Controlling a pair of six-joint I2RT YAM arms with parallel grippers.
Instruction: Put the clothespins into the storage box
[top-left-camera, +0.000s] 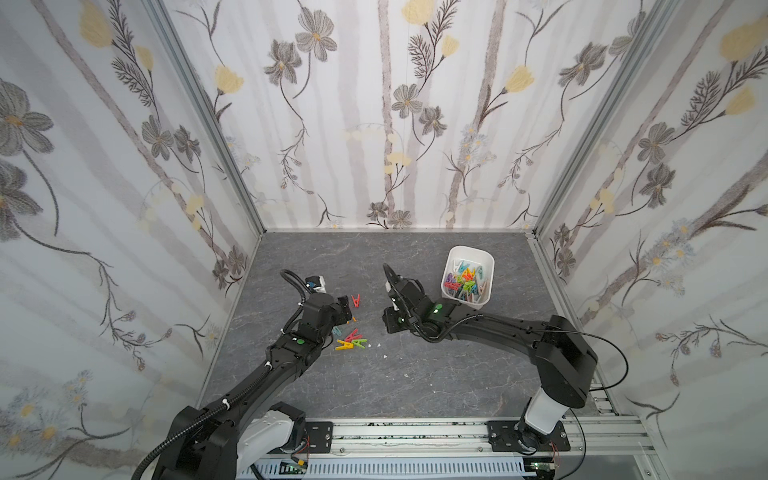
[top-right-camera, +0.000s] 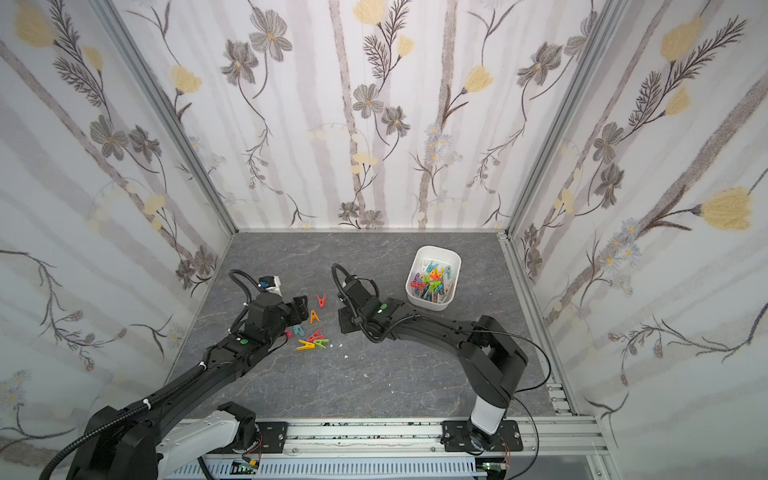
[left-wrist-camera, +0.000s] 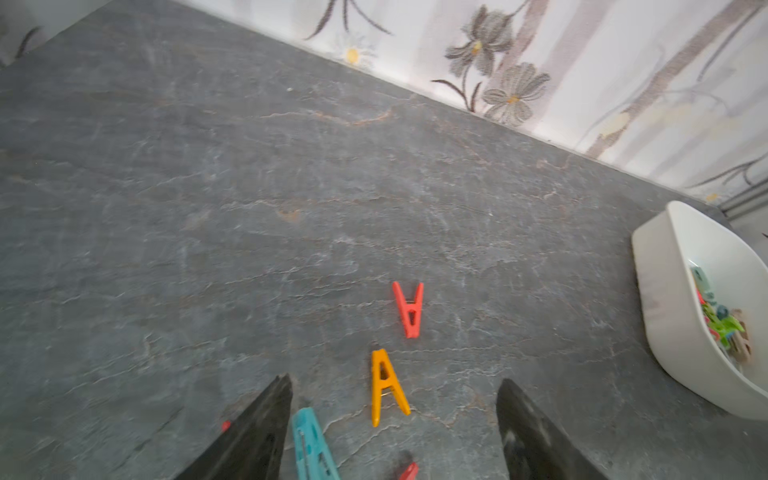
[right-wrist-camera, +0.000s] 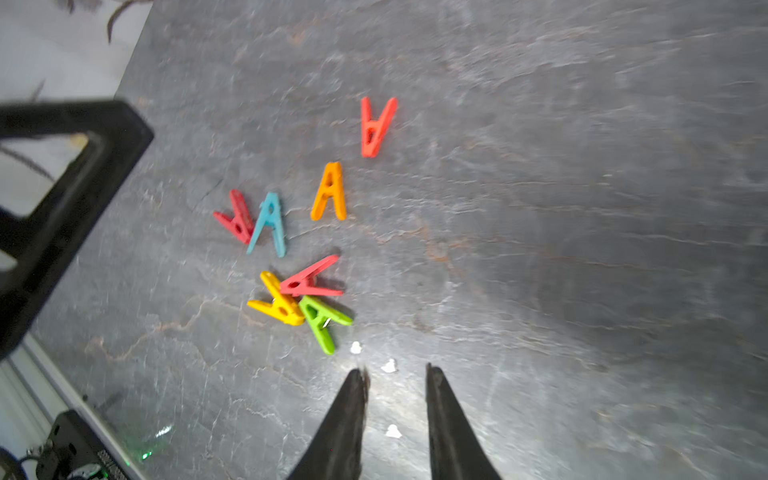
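Loose clothespins lie mid-table: red (right-wrist-camera: 376, 128), orange (right-wrist-camera: 329, 190), teal (right-wrist-camera: 269, 220), a yellow one (right-wrist-camera: 280, 304) touching a pink (right-wrist-camera: 308, 280) and a green (right-wrist-camera: 320, 320), plus another red (right-wrist-camera: 236, 216). The white storage box (left-wrist-camera: 664, 280), holding several clothespins, sits at the back right. My left gripper hangs above the left of the group, fingers spread with no clothespin held between them. My right gripper is over the middle, right of the group, its fingers parted, the space between them empty.
The back and left of the table (top-left-camera: 280, 256) are otherwise clear. Patterned walls and metal rails (top-left-camera: 544, 240) bound the surface. Small white bits lie near the green clothespin.
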